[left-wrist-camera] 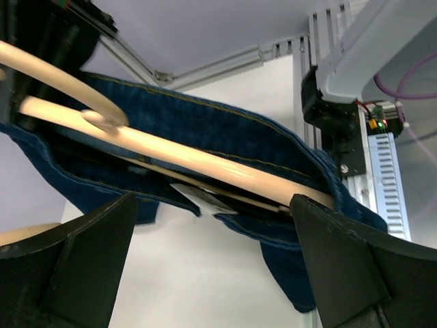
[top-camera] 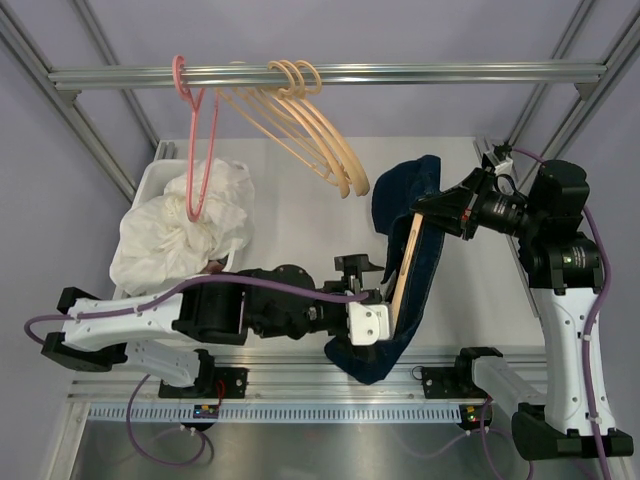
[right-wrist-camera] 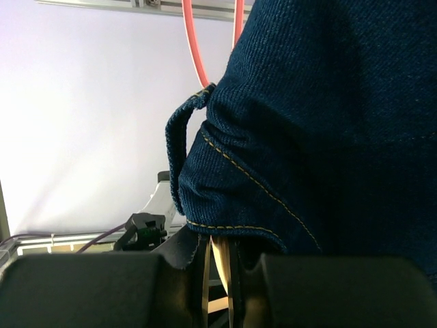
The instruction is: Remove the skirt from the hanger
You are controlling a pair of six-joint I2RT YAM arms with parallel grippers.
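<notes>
A dark blue denim skirt (top-camera: 420, 300) with yellow stitching hangs around a wooden hanger (top-camera: 405, 265). My right gripper (top-camera: 430, 208) is shut on the hanger's upper end, with denim bunched at its fingers in the right wrist view. My left gripper (top-camera: 365, 305) is at the skirt's lower part; in the left wrist view its open fingers (left-wrist-camera: 348, 273) sit beside the denim and the hanger bar (left-wrist-camera: 171, 157), which crosses in front of them.
Wooden hangers (top-camera: 310, 135) and a pink hanger (top-camera: 195, 170) hang from the metal rail (top-camera: 440, 72). A white bin (top-camera: 150, 180) with white cloth stands at the left.
</notes>
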